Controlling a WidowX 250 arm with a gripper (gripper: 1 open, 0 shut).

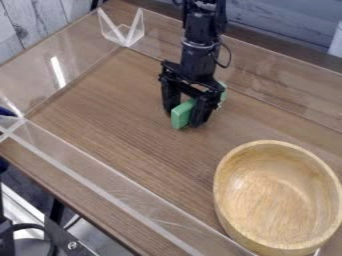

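Observation:
My black gripper (190,98) is at the upper middle of the camera view, low over the wooden table, around a green block (182,115). The block is partly hidden by the fingers, with a small green part also showing at the right. I cannot tell whether the fingers are shut on it.
A large tan bowl (274,200) fills the lower right. A clear plastic stand (122,28) sits at the back left. The middle and left of the wooden table (107,140) are mostly free. Black cables lie off the table's lower left.

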